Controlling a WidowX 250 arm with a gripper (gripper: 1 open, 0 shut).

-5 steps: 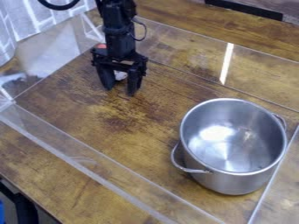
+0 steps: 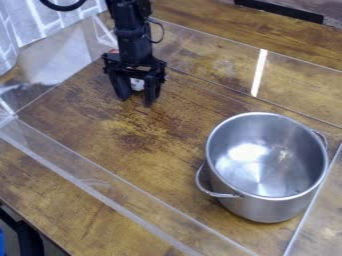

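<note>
My black gripper [image 2: 135, 78] hangs down low over the wooden table [image 2: 134, 140] at the back left of the tray area. Behind and between its fingers shows a small white object with a touch of red, mostly hidden by the gripper; whether it is held cannot be made out. A large steel pot [image 2: 265, 162] with wire handles stands at the right front.
Clear plastic walls border the work area on the left, front, back and right. The middle of the wooden surface between gripper and pot is bare. A crumpled light sheet lies at the top left.
</note>
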